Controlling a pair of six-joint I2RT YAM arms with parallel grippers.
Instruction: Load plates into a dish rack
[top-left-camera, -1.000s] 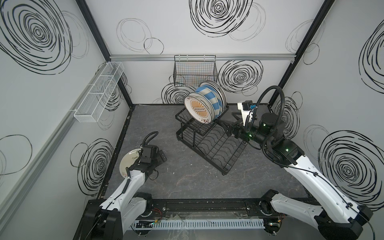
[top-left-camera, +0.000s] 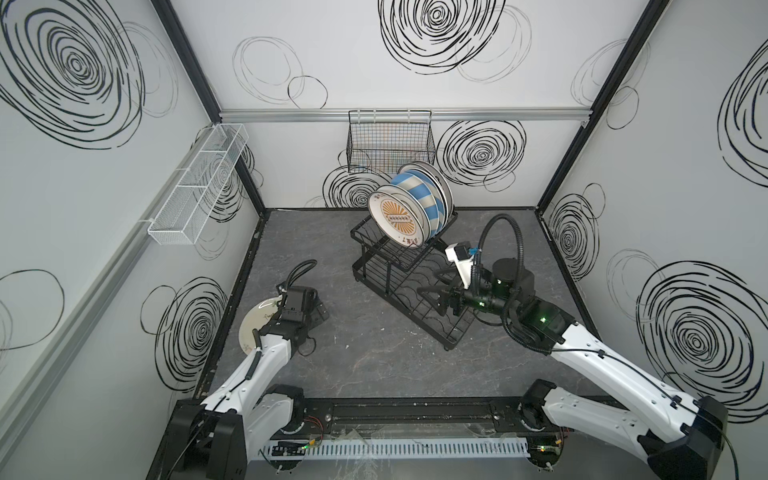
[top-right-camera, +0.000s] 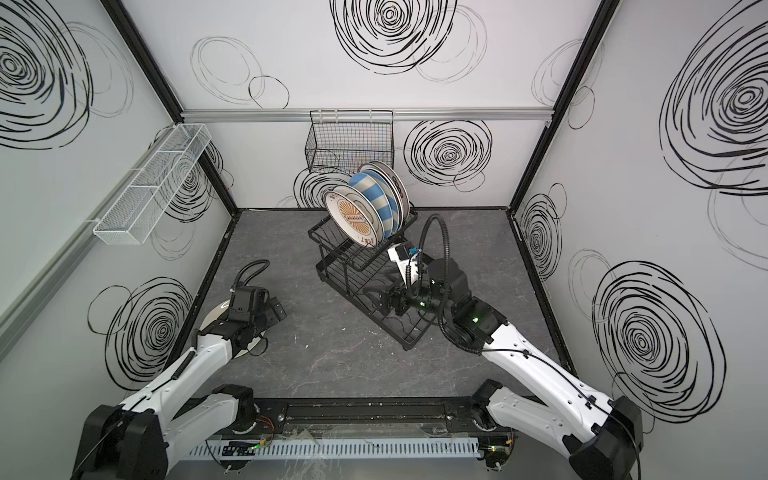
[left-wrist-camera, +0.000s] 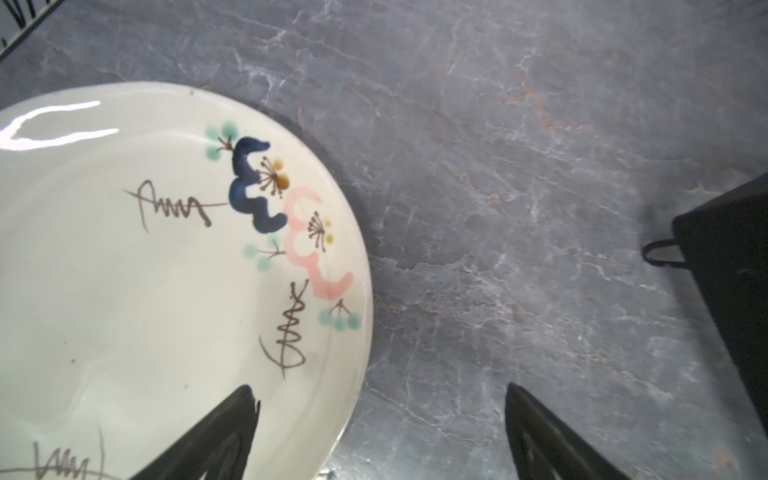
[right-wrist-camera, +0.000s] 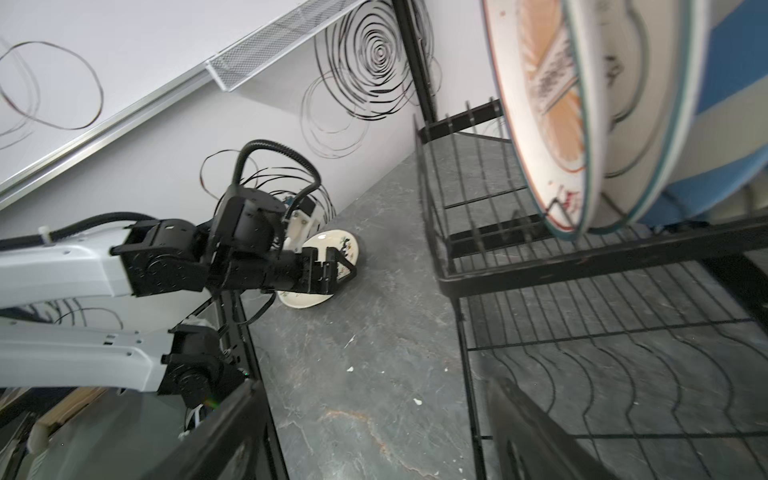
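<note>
A cream plate with floral motifs (left-wrist-camera: 160, 264) lies on the grey table at the left, partly hidden by my left arm in both top views. My left gripper is open just over that plate's right rim, which runs between its fingers. Several plates stand upright on the upper tier of the black dish rack (top-left-camera: 400, 316), an orange-patterned one (top-left-camera: 397, 220) in front, blue-checked ones (top-left-camera: 418, 190) behind. My right gripper is open over the rack's lower tier, below and right of the standing plates, with nothing between its fingers.
A black wire basket (top-left-camera: 390, 144) hangs on the back wall, a white one (top-left-camera: 192, 188) on the left wall. The table between the left plate and the rack is clear, as is its front strip.
My right gripper has moved left and down toward the front of the rack. My left gripper has shifted slightly back and left over its plate, after moving the other way.
</note>
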